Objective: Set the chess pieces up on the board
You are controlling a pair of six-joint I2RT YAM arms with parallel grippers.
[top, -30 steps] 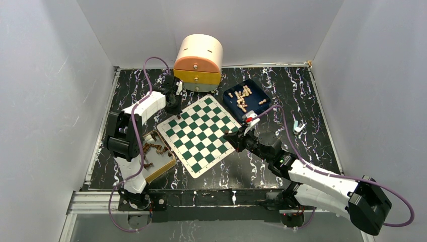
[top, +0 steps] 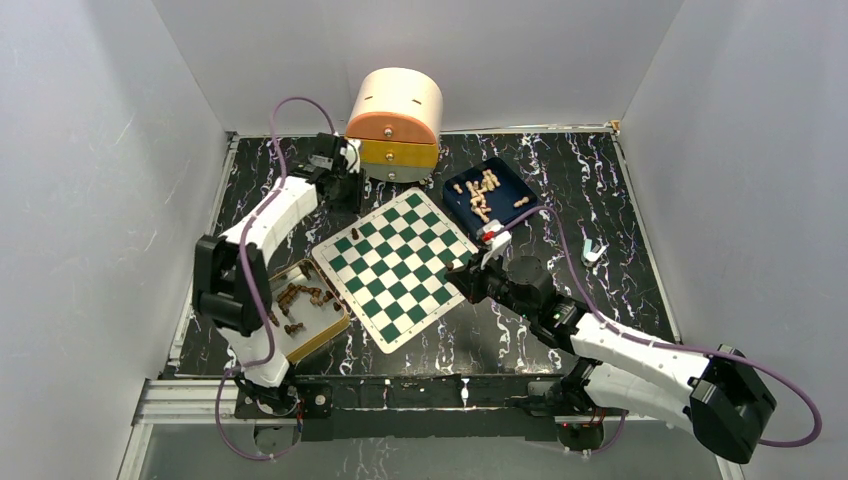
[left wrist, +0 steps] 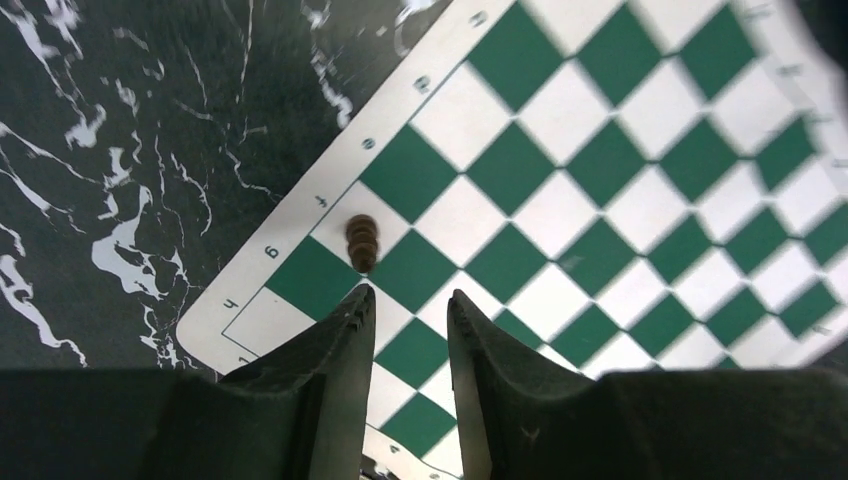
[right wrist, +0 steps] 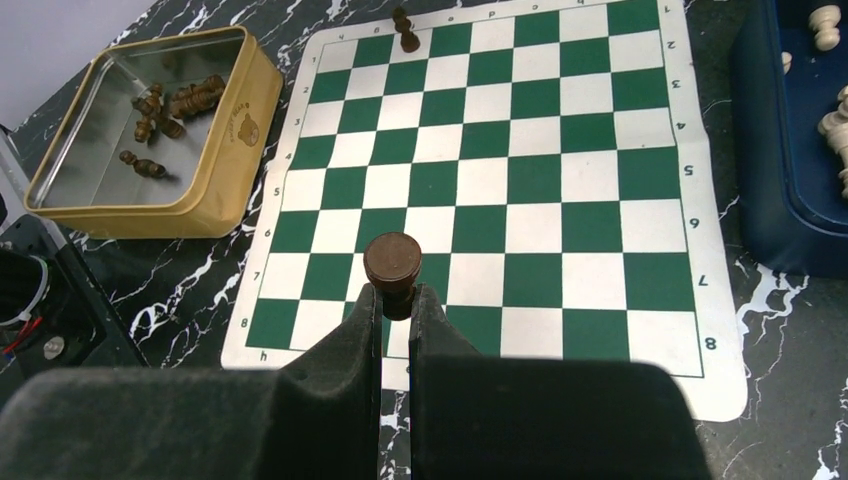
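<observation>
A dark brown chess piece (left wrist: 362,242) stands upright on the white square by the f label, at the far left edge of the green-and-white board (top: 395,265). My left gripper is open and empty; in the top view it hangs off the board's far left edge. In the right wrist view, the same piece (right wrist: 405,30) shows at the far side. My right gripper is shut on another brown piece (right wrist: 393,262), held over the board's right side. The lower part of this held piece is mostly hidden by the fingers.
More brown pieces (top: 287,297) lie in a gold tin (top: 322,338) left of the board. Light pieces (top: 480,195) lie in a navy tray (top: 515,178) at the back right. A rounded drawer cabinet (top: 400,95) stands behind the board. Otherwise the board is clear.
My left gripper has moved back and away from the brown piece.
</observation>
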